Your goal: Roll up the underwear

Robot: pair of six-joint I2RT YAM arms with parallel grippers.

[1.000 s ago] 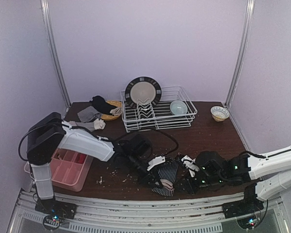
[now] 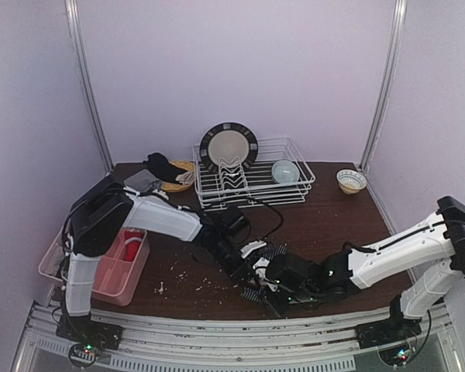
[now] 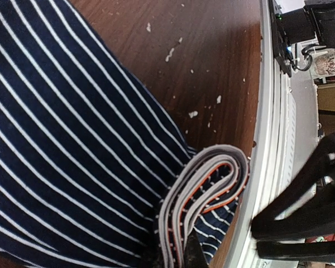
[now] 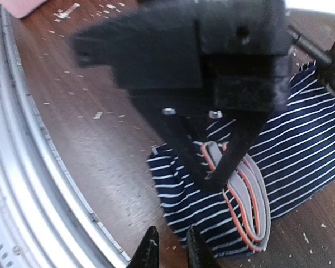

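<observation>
The navy striped underwear (image 2: 256, 295) lies at the front middle of the table under both grippers. In the left wrist view its striped body (image 3: 72, 139) spreads flat, its grey-and-orange waistband (image 3: 229, 156) folded in a loop at one end. In the right wrist view the left gripper is shut on the waistband from above. The right gripper sits low at the near edge of the folded end, part open, as far as shows. Its black fingers also show at the right of the left wrist view.
A pink divided bin (image 2: 118, 291) stands at the left, a white dish rack (image 2: 209, 200) with plate and bowl at the back, and a small bowl (image 2: 351, 180) at back right. The table's front rail runs close by the underwear.
The right arm has moved left and in over the underwear, now meeting the left gripper. The left arm has shifted slightly.
</observation>
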